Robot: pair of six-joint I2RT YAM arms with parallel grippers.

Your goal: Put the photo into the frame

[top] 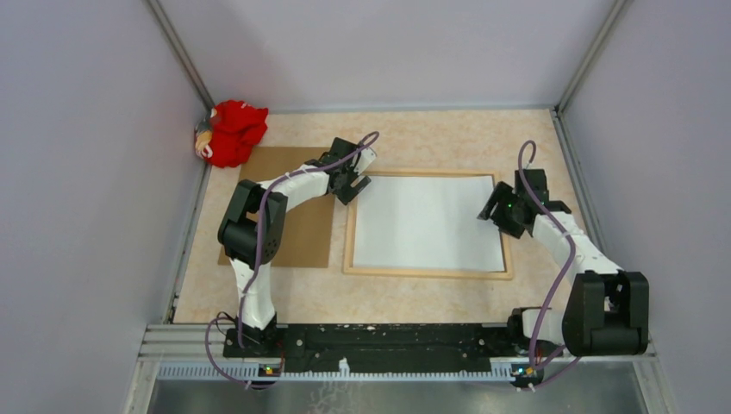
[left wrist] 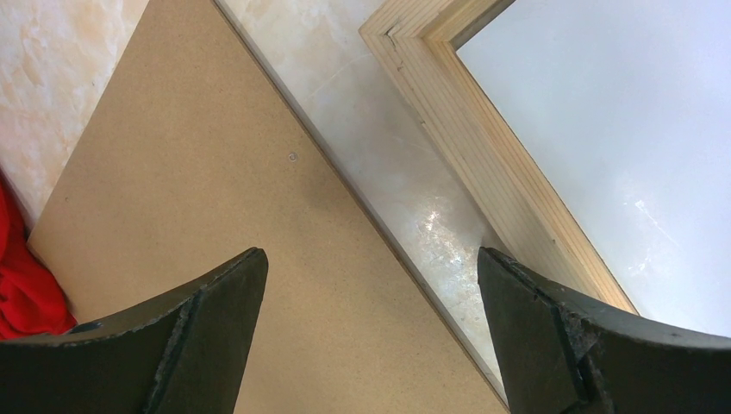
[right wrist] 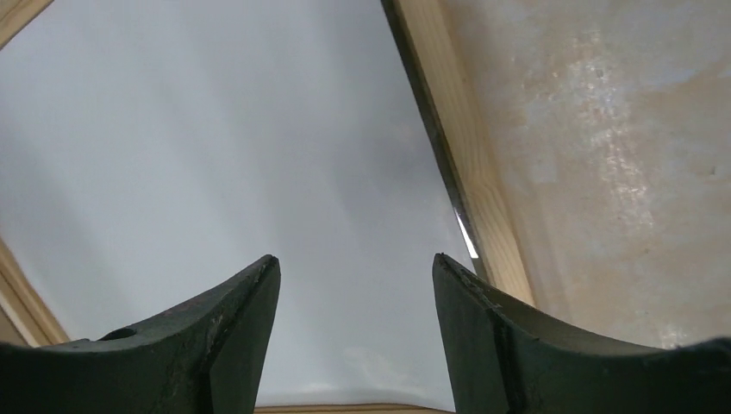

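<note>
A wooden frame (top: pixel 349 233) lies flat on the table with a white sheet (top: pixel 422 222) inside its border. Whether this white surface is the photo or its back, I cannot tell. In the right wrist view, a dark gap runs between the sheet (right wrist: pixel 215 172) and the frame's side (right wrist: pixel 470 147), with a small bright sliver in it. My right gripper is over the sheet near that side, fingers apart and nothing held. Above the strip between the brown board (left wrist: pixel 198 147) and the frame (left wrist: pixel 509 181), my left gripper is open and empty.
The brown board (top: pixel 297 237) lies flat left of the frame, partly under the left arm. A red cloth bundle (top: pixel 237 131) sits in the far left corner. Bare table (top: pixel 414 302) shows in front of the frame and behind it.
</note>
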